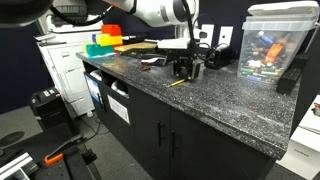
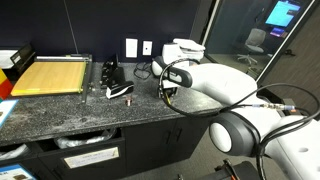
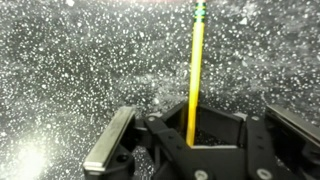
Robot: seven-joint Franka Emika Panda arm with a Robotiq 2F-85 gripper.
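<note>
A yellow pencil [image 3: 196, 65] with a green band near its far end runs down the wrist view, its lower part passing between the fingers of my gripper. The fingers are part open, with a dark gap visible; the pencil is nearer the left finger, and whether either finger touches it cannot be made out. In the first exterior view, the pencil [image 1: 180, 83] lies on the speckled dark counter [image 1: 235, 100], and my gripper [image 1: 183, 72] is low over the counter just behind it. The arm and cables largely hide the fingertips in the second exterior view.
A clear bin [image 1: 264, 50] of colourful items stands at the counter's right end. Coloured trays [image 1: 103, 42] are at the far left. Black items [image 2: 115, 78] sit by the wall beside a wooden board [image 2: 48, 75]. The counter front is mostly clear.
</note>
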